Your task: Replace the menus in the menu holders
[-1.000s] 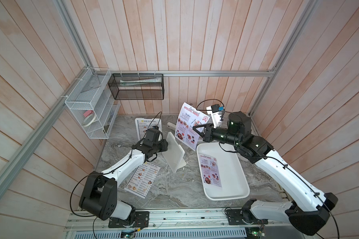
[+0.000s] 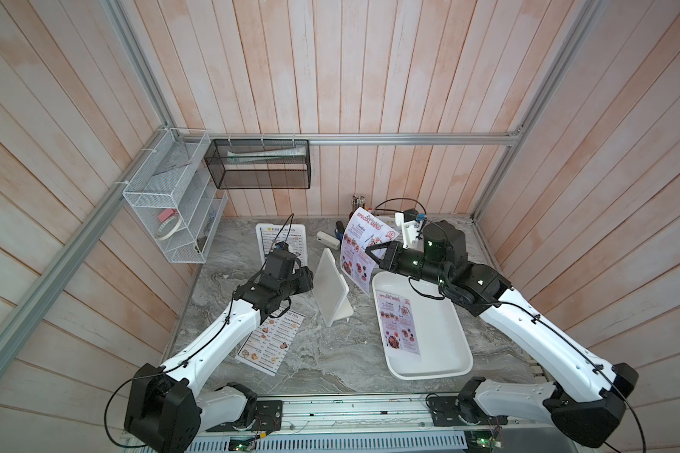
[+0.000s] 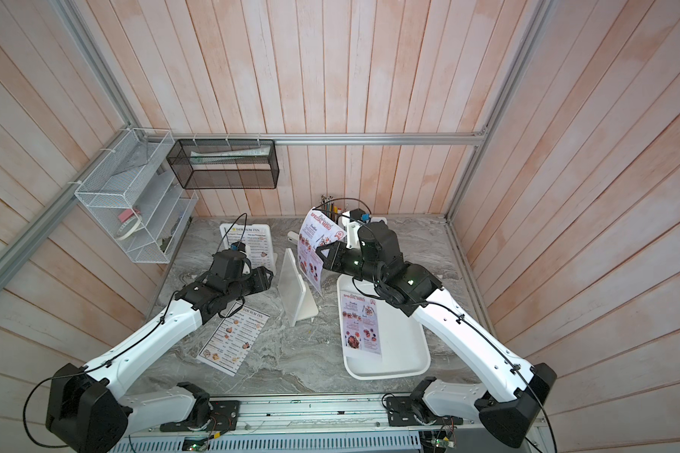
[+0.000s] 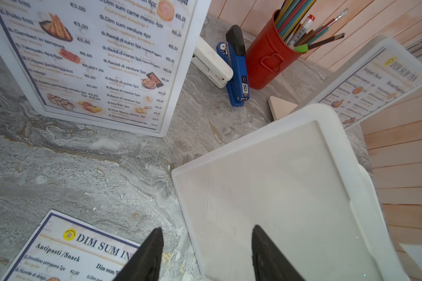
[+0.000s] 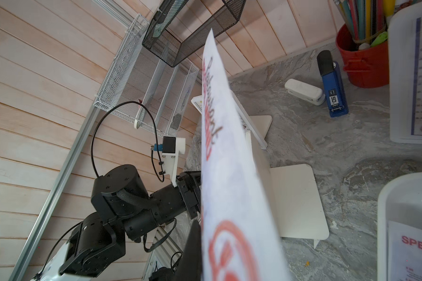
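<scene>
A special menu sheet hangs upright, slightly bowed, from my right gripper, shut on its edge. In the right wrist view this sheet is edge-on and hides the fingers. An empty white menu holder stands just left of the sheet. My left gripper is open beside that holder, its fingers apart with nothing held. A holder with a Dim Sum menu stands behind; another filled holder is at the back right. A loose Dim Sum menu lies on the table at front left.
A white tray on the right contains another special menu. At the back are a red pencil cup, a blue stapler and a white object. The front middle table is clear.
My left arm has swung left and the left gripper has drawn slightly back from the empty holder. The held sheet has lowered, shifted slightly right and turned more edge-on.
</scene>
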